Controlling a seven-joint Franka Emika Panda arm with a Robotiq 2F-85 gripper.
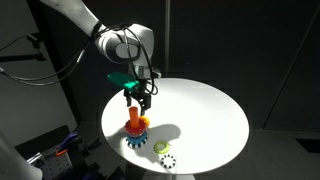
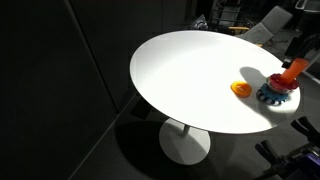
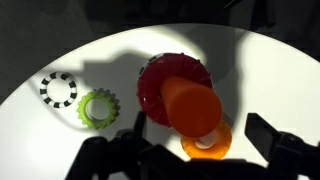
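Observation:
An orange post rises from a red ring, with a blue scalloped ring lower down in the stack. Just above it is my gripper, open. In the wrist view the dark fingers stand on either side of the post's top, apart from it as far as I can see. An orange ring lies flat on the table beside the stack. Elsewhere on the table are a green toothed ring and a black-and-white ring.
The white oval table is bare across its far and right parts. The stack stands close to the table's edge, on the robot's side in exterior view 2.

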